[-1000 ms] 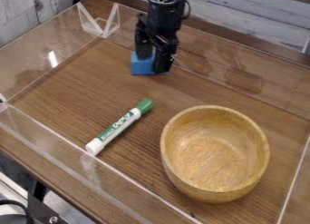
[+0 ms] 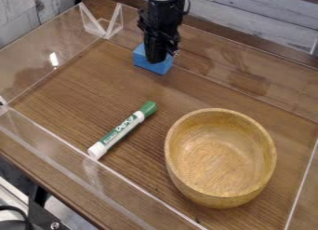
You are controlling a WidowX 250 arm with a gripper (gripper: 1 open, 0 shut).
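My gripper (image 2: 158, 53) is at the top centre of the view, dark, its tips down at a blue block (image 2: 151, 65) on the wooden table. The gripper's fingers look close together; whether anything is between them is hard to see, as the gripper partly hides the block.
A large yellow bowl (image 2: 218, 155) sits at the lower right. A green and white tube (image 2: 122, 129) lies at the lower left. The table is clear to the right of the block and on the left.
The gripper has shifted a little to the left and appears narrower. The blue block has shifted slightly and shows more beneath the gripper.
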